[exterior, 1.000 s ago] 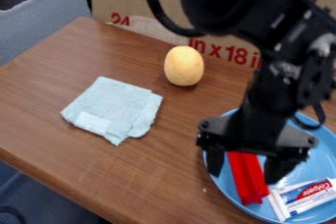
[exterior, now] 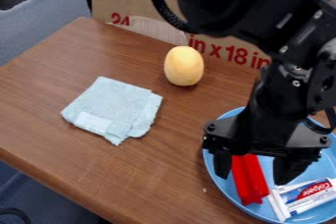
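My black gripper [exterior: 262, 141] hangs low over the blue plate [exterior: 315, 154] at the right, its fingers open just above a red oblong object [exterior: 251, 183] that lies on the plate. The gripper hides part of that object, so I cannot tell whether it touches it. A Colgate toothpaste tube [exterior: 302, 197] lies on the plate beside the red object.
A folded pale blue cloth [exterior: 112, 108] lies on the wooden table [exterior: 66, 61] at the left, and a yellow egg-shaped object [exterior: 184, 66] stands behind it. A cardboard box [exterior: 157, 2] walls the back. The table's left is fairly clear.
The gripper was blurred in motion and has shifted slightly over the plate. The objects on the table and plate look unmoved.
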